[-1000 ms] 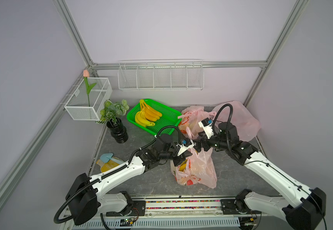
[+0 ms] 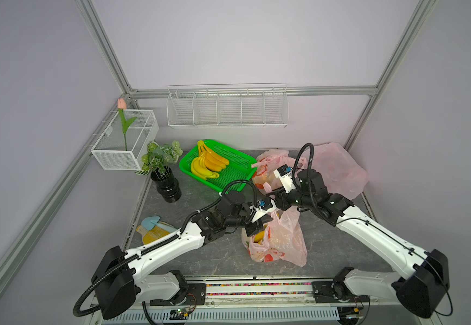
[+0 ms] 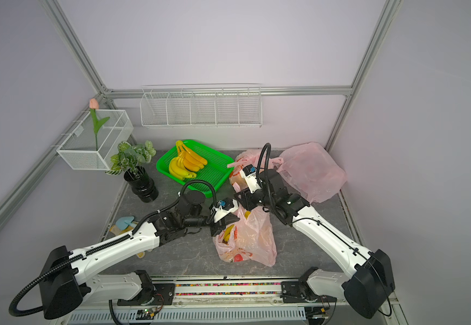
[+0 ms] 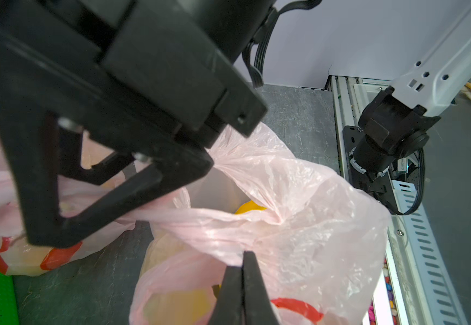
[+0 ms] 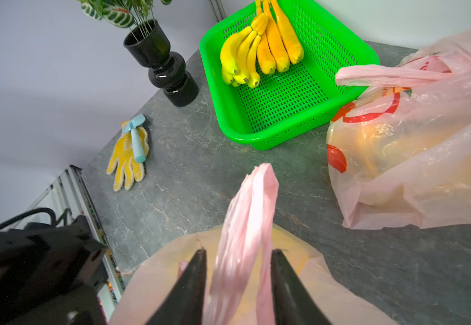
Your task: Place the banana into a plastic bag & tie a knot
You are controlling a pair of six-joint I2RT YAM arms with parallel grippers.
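Observation:
The pink plastic bag [image 2: 284, 241] stands at the front middle, a yellow banana [image 2: 259, 236] showing inside its mouth. In the left wrist view, my left gripper is shut at the bag's rim, where thin film gathers at its tips. My right gripper has its fingers parted on either side of an upright, twisted bag handle [image 5: 246, 216], with visible room beside the strip. From the left wrist view, the right gripper's black fingers [image 4: 154, 184] cross above the bag and the stretched handle passes behind them. Both grippers stand close together.
A green basket [image 2: 239, 154] of bananas is behind. Another filled pink bag [image 5: 409, 157] stands back right, near an empty-looking pink bag [image 2: 341, 170]. A potted plant [image 2: 165, 184], glove [image 5: 120, 159] and blue tool [image 5: 136, 142] lie left.
My right arm has shifted to the left and slightly back, bringing its gripper nearer the left one. My left arm and the bag have barely moved.

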